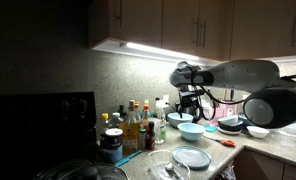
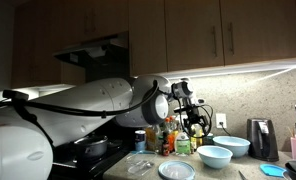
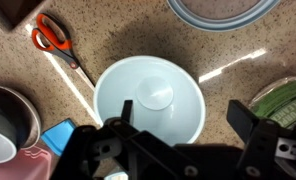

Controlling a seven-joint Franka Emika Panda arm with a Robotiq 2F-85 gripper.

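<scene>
My gripper is open, its dark fingers (image 3: pixel 246 121) spread wide with nothing between them. Below it in the wrist view lies a light blue bowl (image 3: pixel 148 88), which looks empty. Exterior view 1 has the gripper (image 1: pixel 193 106) hanging above that bowl (image 1: pixel 190 131), apart from it. A second light bowl (image 1: pixel 175 118) stands just behind. From the other side, the two bowls (image 2: pixel 215 157) appear close together on the counter, with the gripper (image 2: pixel 200 126) above and slightly left of them.
Orange-handled scissors (image 3: pixel 54 42) lie beside the bowl. A round plate (image 1: pixel 192 157) and a clear container (image 1: pixel 166 164) are nearer the front. Bottles (image 1: pixel 143 132) crowd the counter by the stove. A kettle (image 2: pixel 261 138) stands at the back; more dishes (image 1: pixel 231 123) are at the right.
</scene>
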